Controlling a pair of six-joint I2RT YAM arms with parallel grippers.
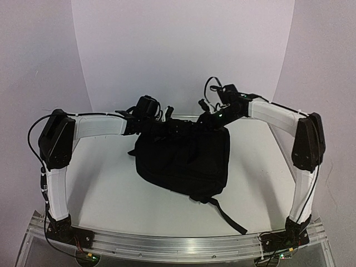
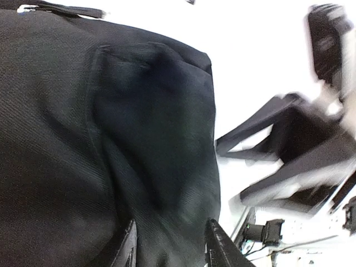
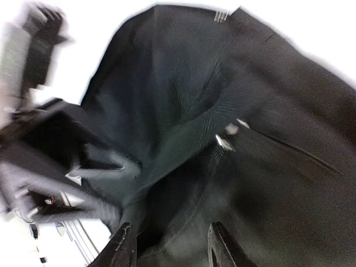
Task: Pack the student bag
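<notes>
A black bag lies on the white table, its upper end under both grippers. My left gripper stands open over dark cloth, its two fingertips wide apart. In the right wrist view, my right gripper is open too, with bag cloth showing behind and between its fingers. Neither view makes clear whether the fingertips touch the cloth. A fold of the bag with a zipper and a seam runs across the right wrist view. What the bag holds inside is hidden.
A loose strap trails from the bag's lower right corner toward the metal front rail. The two grippers are close together over the bag's top. Bare table lies left and right of the bag.
</notes>
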